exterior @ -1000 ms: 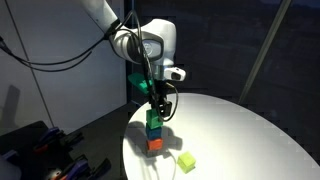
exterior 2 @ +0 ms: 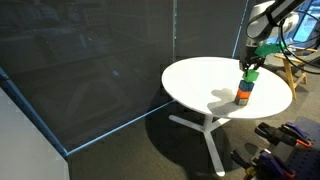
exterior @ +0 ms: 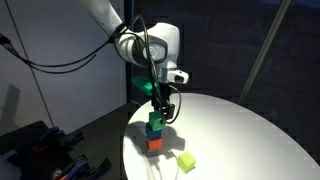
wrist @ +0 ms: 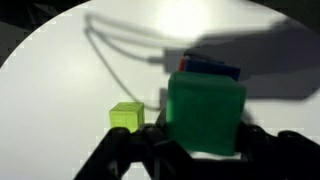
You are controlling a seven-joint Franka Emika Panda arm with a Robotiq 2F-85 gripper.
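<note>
A green block [exterior: 156, 121] is held by my gripper [exterior: 158, 110], which is shut on it. Below it a blue block [exterior: 154, 132] rests on an orange-red block [exterior: 154, 143], forming a stack on the round white table. The green block is right over the blue one; whether they touch cannot be told. From the other side, the green block [exterior 2: 251, 75] sits slightly off the line of the blue block [exterior 2: 245, 86]. In the wrist view the green block [wrist: 205, 112] fills the space between the fingers and hides most of the stack, leaving part of the blue block [wrist: 215, 68] showing.
A yellow-green block [exterior: 186, 161] lies alone on the table, near the stack. The white tabletop [exterior 2: 205, 78] is otherwise largely bare. The stack stands close to the table's edge on the robot's side. Cables loop from the arm [exterior: 160, 55].
Over the last second the arm and the green block have shifted slightly to the right and down in exterior view 1. The stack below and the yellow-green block look unmoved.
</note>
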